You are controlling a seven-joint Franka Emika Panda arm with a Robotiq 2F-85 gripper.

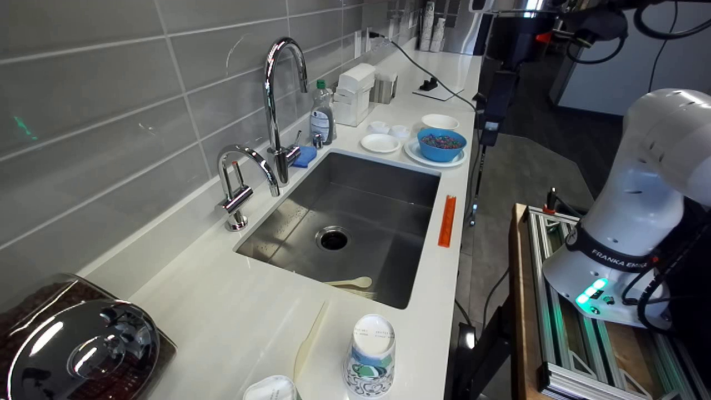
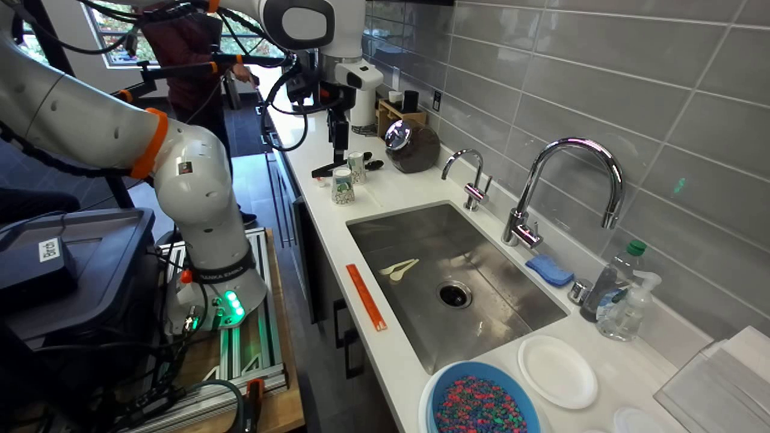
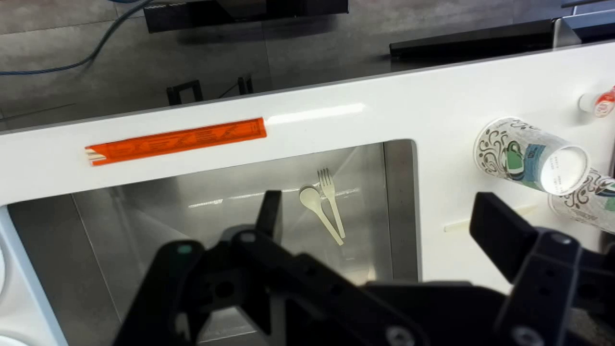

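In the wrist view my gripper stands open, its two black fingers wide apart with nothing held between them. Beneath it are the sink (image 3: pixel 403 213) and the counter by its edge. A pale spoon (image 3: pixel 312 200) and a pale fork (image 3: pixel 328 187) lie side by side on the sink floor. On the counter a pale knife (image 3: pixel 457 226) is partly hidden by a finger. Two patterned paper cups stand upside down there, the nearer cup (image 2: pixel 343 189) and another cup (image 2: pixel 357 167). An orange chopstick packet (image 3: pixel 184 141) rests along the counter's front strip.
Two chrome faucets, a tall one (image 1: pixel 270 100) and a short one (image 1: pixel 234 193), rise behind the sink. Past its far end sit a blue bowl (image 1: pixel 440 144) of colourful bits, a white plate (image 1: pixel 380 143) and a soap bottle (image 1: pixel 323 114). A dark-lidded jar (image 1: pixel 83 353) stands against the wall.
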